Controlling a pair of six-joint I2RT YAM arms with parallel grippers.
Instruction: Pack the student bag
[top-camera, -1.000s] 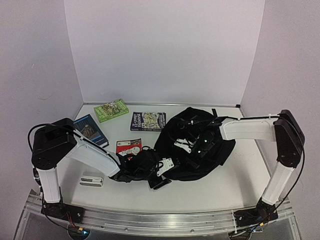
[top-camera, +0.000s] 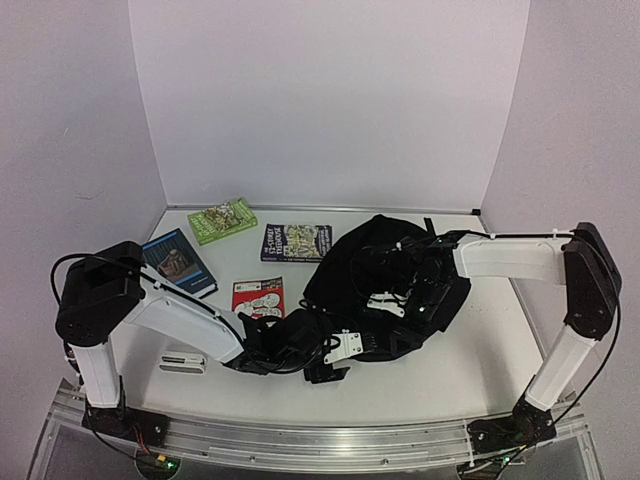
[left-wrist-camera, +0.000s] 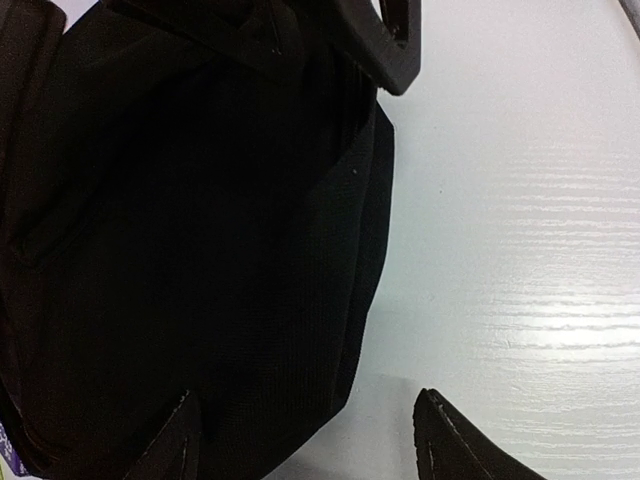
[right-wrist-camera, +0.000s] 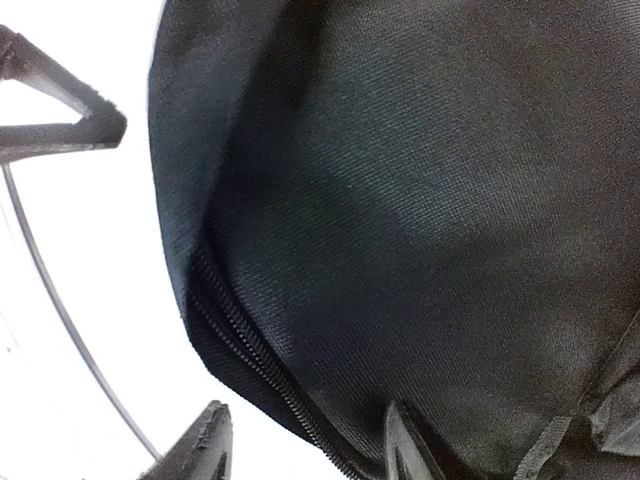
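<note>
A black bag (top-camera: 345, 265) lies on the right half of the table, its fabric loose and folded. At its front edge, my left gripper (top-camera: 372, 345) is low over the cloth. The left wrist view shows that gripper open, with the bag's edge (left-wrist-camera: 335, 370) reaching between its spread fingers. My right gripper (top-camera: 400, 335) hangs over the bag's front part, dark against dark there. From the right wrist, this gripper stands open, the zipped edge (right-wrist-camera: 265, 365) running between its fingers. Whether either gripper touches the fabric, I cannot tell.
Left of the bag lie a green book (top-camera: 222, 220), a purple book (top-camera: 297, 243), a dark blue book (top-camera: 180, 262) and a red book (top-camera: 258, 297) partly behind my left arm. A white case (top-camera: 183, 362) sits at front left. The front right table is bare.
My right gripper has come forward and to the right over the bag toward its front edge. The left gripper has shifted right, along that edge. Books and case have stayed put.
</note>
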